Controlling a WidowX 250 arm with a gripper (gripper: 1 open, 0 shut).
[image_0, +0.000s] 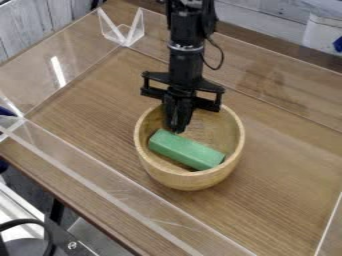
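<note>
A round wooden bowl (211, 176) sits on the wooden table, with a green block (187, 150) lying in it toward the front. My black gripper (175, 118) reaches down from the top centre, its lower end over the back left of the bowl, just above the green block. The fingertips are dark and partly lost against the arm; nothing shows held between them.
The wooden table (80, 120) has free room left and right of the bowl. A clear angular object (120, 30) is at the back left. Black cables lie at the bottom left corner, beyond the table's edge.
</note>
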